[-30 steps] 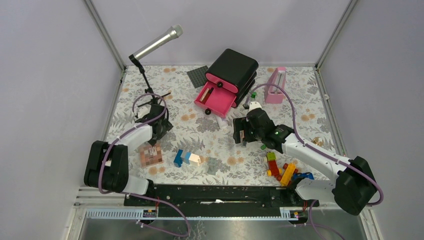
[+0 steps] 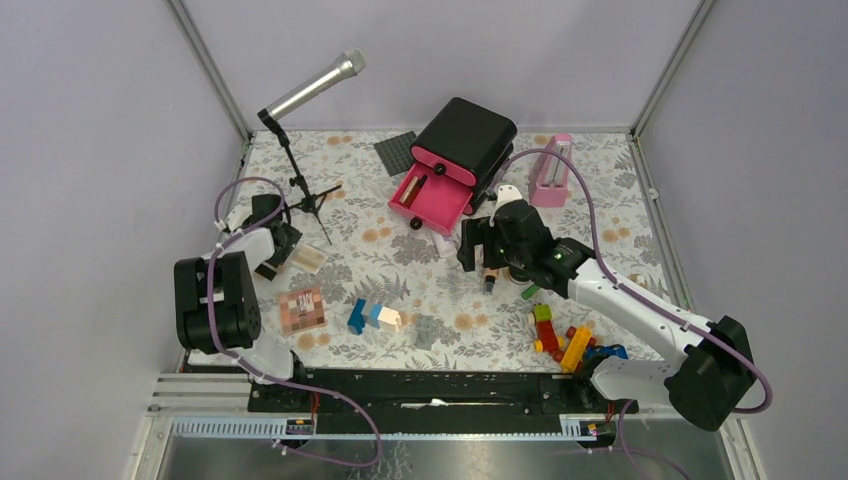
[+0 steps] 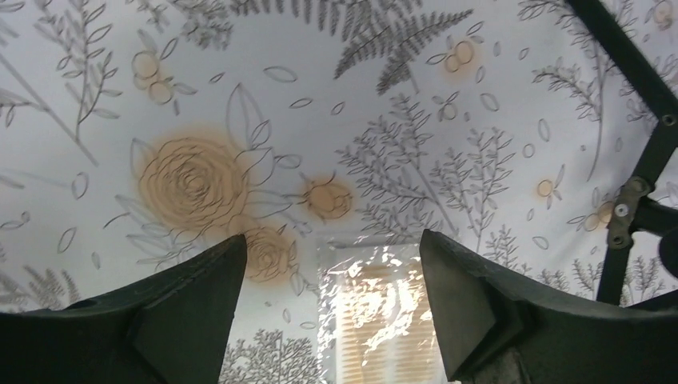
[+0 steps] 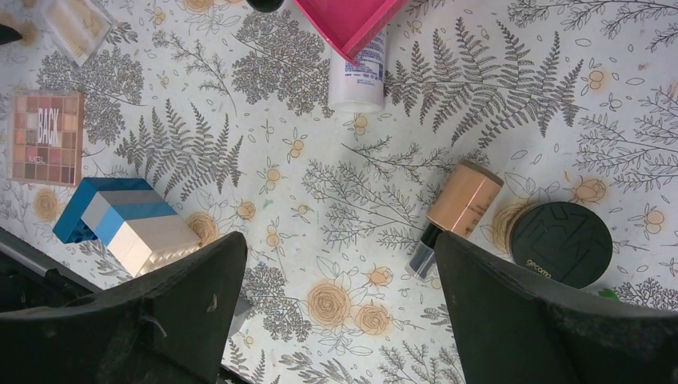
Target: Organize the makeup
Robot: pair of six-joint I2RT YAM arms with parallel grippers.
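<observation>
My left gripper is partly open above the table at the left, with nothing held between its fingers. Below it a clear packet with beige contents (image 3: 380, 316) lies flat, partly cut off by the view's lower edge. A packet (image 2: 309, 259) lies right of that gripper in the top view. The eyeshadow palette (image 2: 302, 311) rests nearer the front. At right my right gripper hangs open and empty. Beneath it are a foundation bottle (image 4: 465, 200), a round black compact (image 4: 560, 244) and a white tube (image 4: 357, 76). The black organizer (image 2: 466, 138) has its pink drawer (image 2: 438, 205) pulled out, holding slim items.
A microphone (image 2: 318, 84) on a black stand rises beside the left arm. Toy blocks (image 2: 377, 315) sit at front centre, with more toy bricks (image 2: 573, 349) at front right. A pink holder (image 2: 550, 185) stands at back right. The middle of the table is mostly clear.
My left gripper has moved left, off the area by the palette, uncovering the packet at its right.
</observation>
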